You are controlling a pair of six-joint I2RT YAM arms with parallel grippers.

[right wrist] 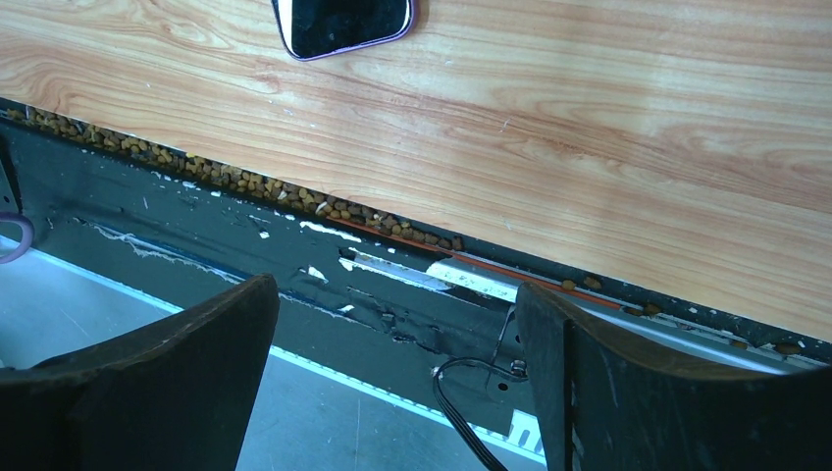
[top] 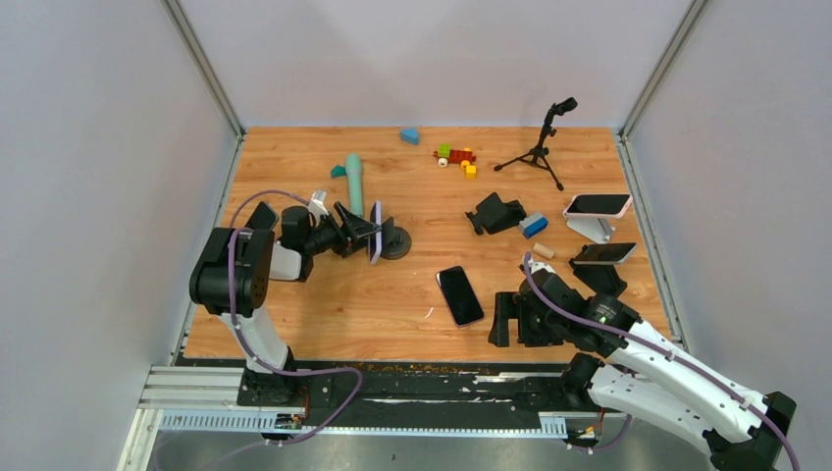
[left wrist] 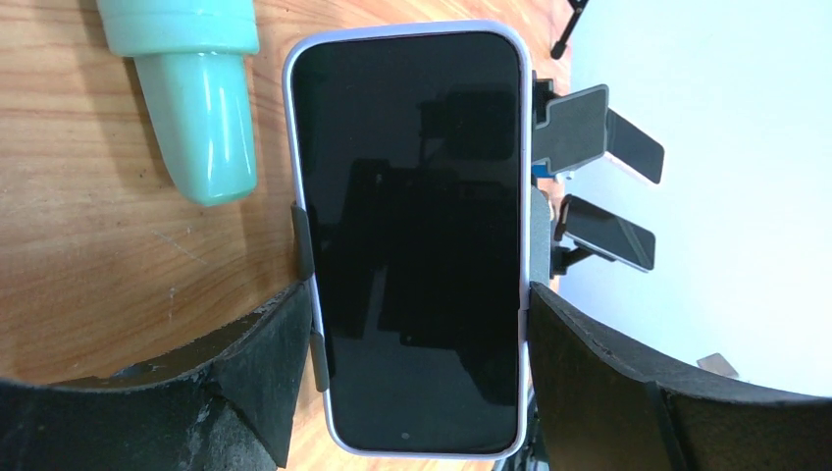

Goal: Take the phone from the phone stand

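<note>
A phone with a lavender frame (left wrist: pixel 422 245) fills the middle of the left wrist view, dark screen facing that camera. Small dark clips of its stand hug its left edge. From above, the phone (top: pixel 376 235) appears edge-on, against a dark stand with a round base (top: pixel 397 243). My left gripper is open to about the phone's width, one finger along each long side; the tips look close to or touching its edges. Over the table's front edge, my right gripper is open and empty.
A loose phone (top: pixel 459 296) lies flat mid-table. To the right are an empty dark stand (top: pixel 496 213), a blue block (top: pixel 533 225) and two phones on stands (top: pixel 598 204). A teal bottle-like object (left wrist: pixel 201 128) lies just beside the lavender phone.
</note>
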